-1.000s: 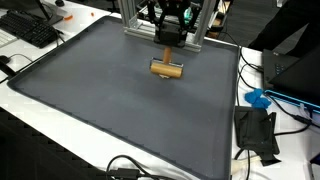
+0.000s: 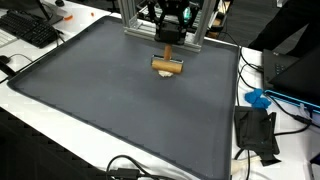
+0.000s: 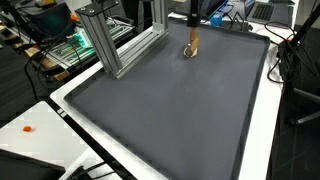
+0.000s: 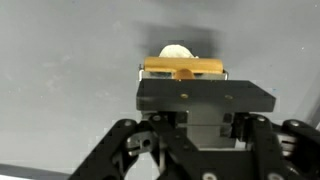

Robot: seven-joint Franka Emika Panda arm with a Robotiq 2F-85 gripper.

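Observation:
My gripper [image 2: 169, 43] is shut on the upright wooden handle of a tool, a roller by its look. The tool's wooden cylinder [image 2: 167, 66] lies crosswise below the fingers, in a thin metal frame. In the wrist view the roller [image 4: 184, 65] shows just beyond the dark fingers, which hide most of the handle. A small pale round piece [image 4: 175, 51] lies right beside the cylinder there. From the other side, the roller [image 3: 194, 42] hangs close to the mat near a small pale ring-like piece [image 3: 187, 52]. Whether roller and piece touch, I cannot tell.
A wide grey mat [image 2: 110, 105] lies mostly bare in front of the arm. Past its right edge are a blue item [image 2: 257, 98], a black pouch-like thing [image 2: 254, 130] and loose cables. A keyboard [image 2: 29, 28] sits at the far left.
The roller, still in my grip, has shifted slightly up in the exterior view, away from the mat's front. More of the pale piece beneath it shows now.

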